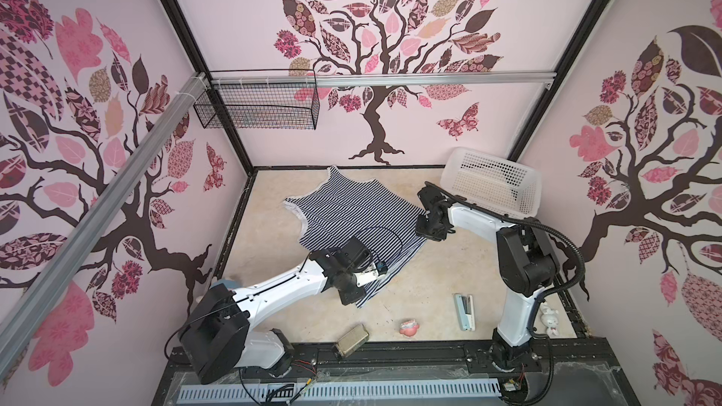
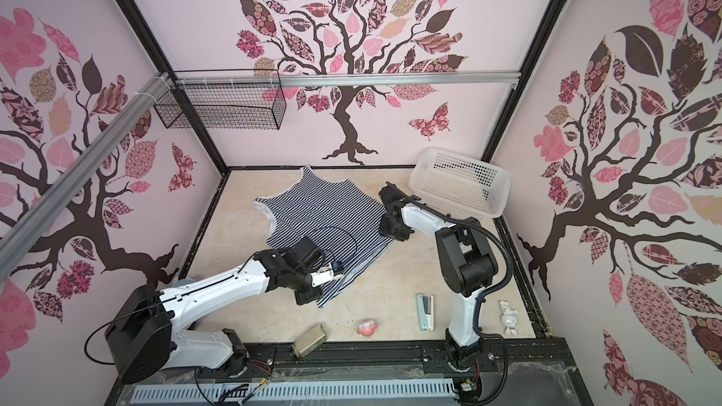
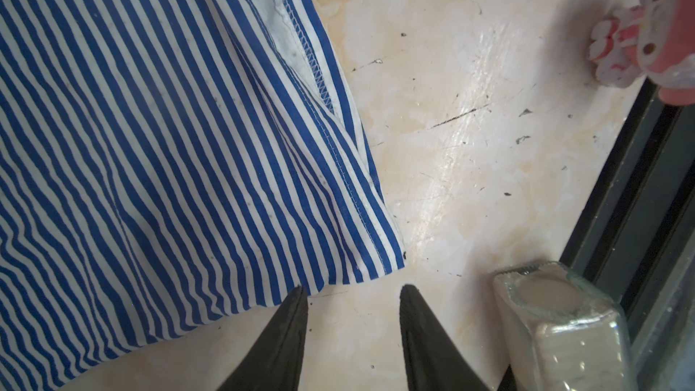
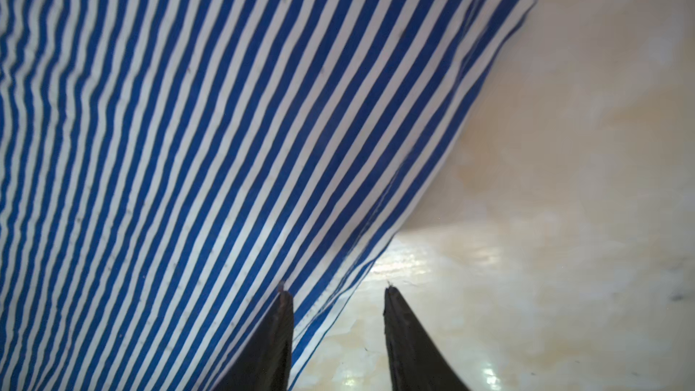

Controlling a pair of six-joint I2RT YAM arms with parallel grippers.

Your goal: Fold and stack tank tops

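A blue-and-white striped tank top (image 1: 353, 210) lies spread on the table at a slant, its straps toward the back left. Its near hem corner shows in the left wrist view, where a fold bares a strip of white inside (image 3: 289, 36). Just off that hem my left gripper is open, with bare table between its fingers. Over the right-hand edge of the cloth stands my right gripper, open too; the cloth edge (image 4: 318, 326) passes between its fingers without being pinched. The arms hide parts of the hem in both top views.
A white perforated basket (image 1: 492, 180) stands at the back right. Along the front are a wrapped block (image 1: 351, 340), a small pink figure (image 1: 408, 327) and a stapler-like object (image 1: 464, 312); a white figurine (image 1: 549, 318) is at the right. Table left of the cloth is clear except for an object at the front left, partly hidden by my left arm.
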